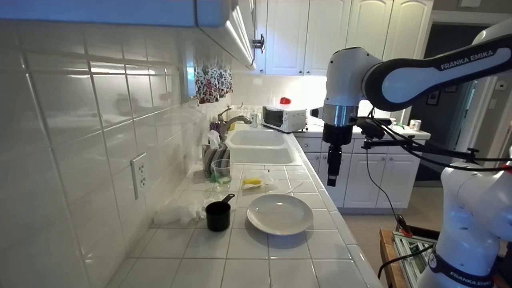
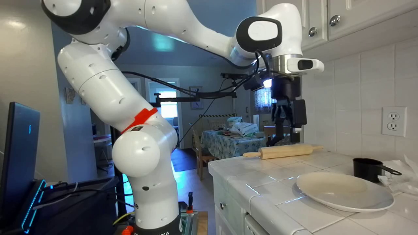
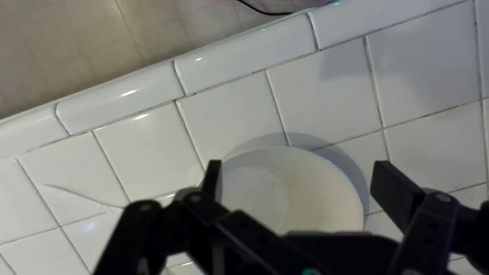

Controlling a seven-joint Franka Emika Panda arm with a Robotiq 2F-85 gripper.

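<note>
My gripper stands open in the wrist view, its two dark fingers wide apart with nothing held between them. Below it, beyond the fingertips, lies a white plate, partly hidden by the gripper's body. In exterior view 1 the gripper hangs pointing down, to the right of the plate and higher than it. A black measuring cup sits upright left of the plate, its handle pointing away. The second exterior view has the gripper above the counter, with a wooden rolling pin lying on the tiles.
A clear cup, a yellow item and crumpled plastic lie around the tiled counter. Farther back are the sink, the faucet and a toaster oven. The near counter tiles are bare.
</note>
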